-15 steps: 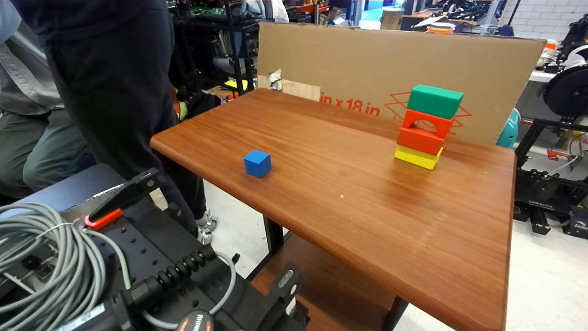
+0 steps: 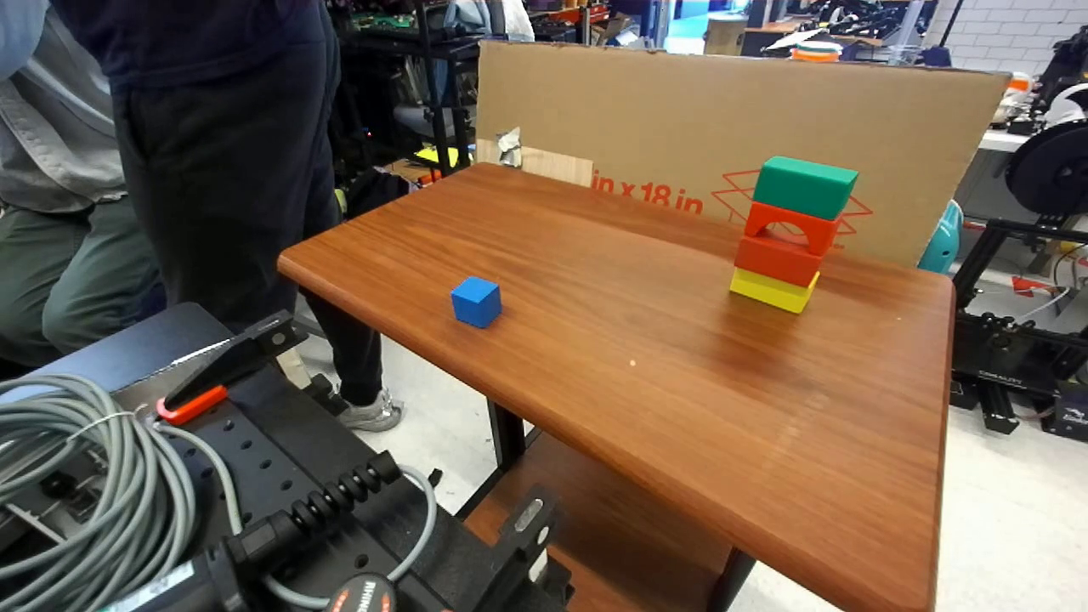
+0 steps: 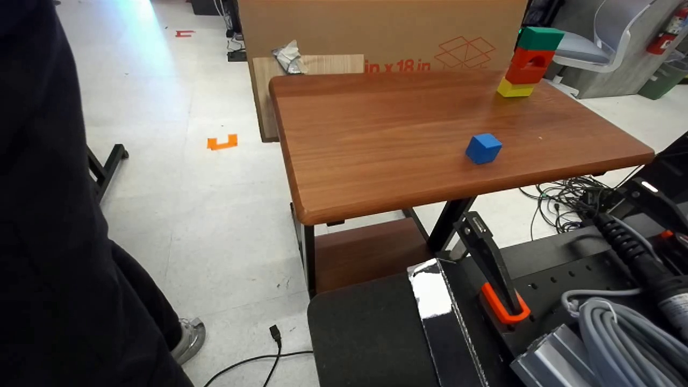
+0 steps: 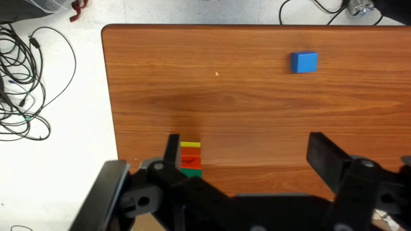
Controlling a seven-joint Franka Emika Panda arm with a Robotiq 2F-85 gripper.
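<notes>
A blue cube (image 2: 476, 303) rests alone on the wooden table, near its long front edge. Toward the back stands a stack of blocks: a yellow block (image 2: 771, 291) at the bottom, a red block (image 2: 778, 259) on it, a red arch (image 2: 813, 234), and a green block (image 2: 806, 187) on top. In the wrist view my gripper is open above the table, its fingers wide apart with tabletop and part of the stack showing between them. The left finger partly hides the stack, while the blue cube (image 4: 304, 62) lies well beyond the fingertips. Neither exterior view shows the gripper.
The table (image 2: 612, 265) is otherwise bare, with clear room between cube and stack. A cardboard sheet (image 2: 663, 112) stands along its back edge, close behind the stack. A person (image 2: 219, 153) stands at the table's left end. Coiled cable (image 2: 92, 490) lies on the robot's base.
The standing person's legs and feet have shifted slightly. The cube and the stack stay where they were.
</notes>
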